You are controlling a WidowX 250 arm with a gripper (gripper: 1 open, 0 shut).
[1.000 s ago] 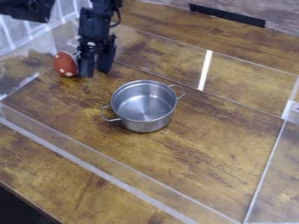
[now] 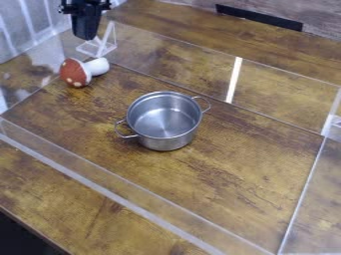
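At the upper left, a red and white toy (image 2: 78, 72), resembling a mushroom, lies on its side on the wooden table. Above it, near the top edge, is my dark gripper (image 2: 90, 28), mostly out of frame; whether it is open or shut is too small to tell. A steel pot (image 2: 164, 122) with two side handles stands upright at the centre, apart from both the toy and the gripper.
Clear plastic walls border the wooden work area (image 2: 246, 159) on several sides. The table to the right of the pot and in front of it is bare.
My gripper has risen up and to the left, away from beside the toy to the top edge. The toy now shows its white part; the pot is unmoved.
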